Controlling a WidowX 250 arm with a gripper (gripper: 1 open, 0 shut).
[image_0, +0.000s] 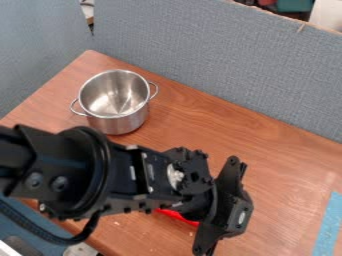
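The black robot arm reaches in from the left across the lower middle of the camera view, its gripper (214, 210) pointing down toward the wooden table near the bottom. A red object (178, 216) lies under the gripper, mostly hidden by it, so its shape and whether the fingers touch it cannot be told. The arm also hides how far apart the fingers stand. A steel two-handled pot (115, 100) stands upright at the upper left of the table, behind the arm, with nothing visible inside.
Grey padded walls (221, 55) border the table at the back and left. A light blue strip (327, 225) lies at the right edge. The table's middle and right (267, 140) are clear.
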